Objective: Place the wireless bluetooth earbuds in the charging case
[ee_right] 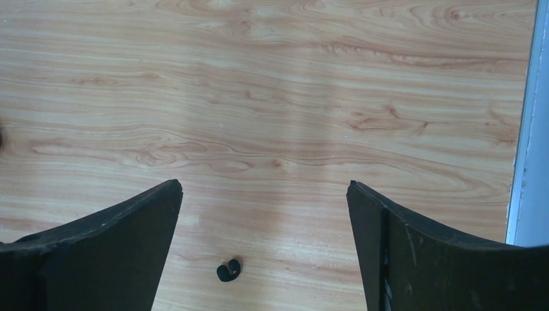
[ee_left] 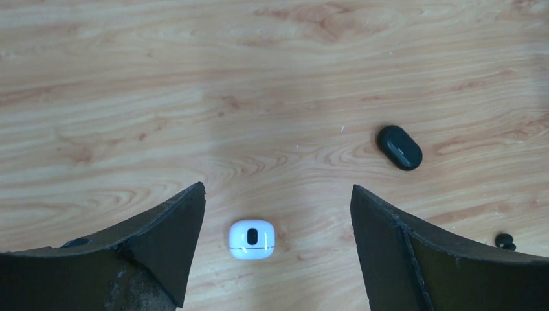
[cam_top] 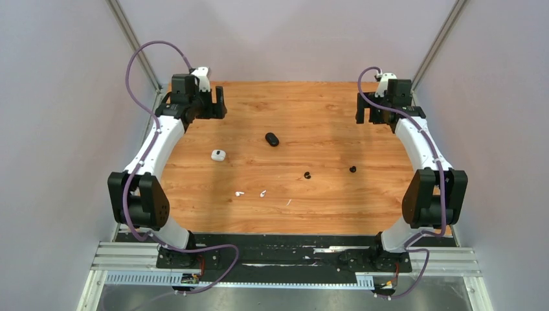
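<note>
A white charging case lies on the left of the table, its lid seemingly shut; the left wrist view shows this white case low between the fingers. The black case rests nearer the table's middle, and the same black case shows at right there. Two white earbuds, one left of the other, lie toward the front. Black earbuds are at centre and farther right. Both my left gripper and my right gripper stand open and empty, above the table's back corners.
A thin white sliver lies near the front of the wooden table. Pale walls close in at both sides; a light panel edge borders the right wrist view. The back middle of the table is clear.
</note>
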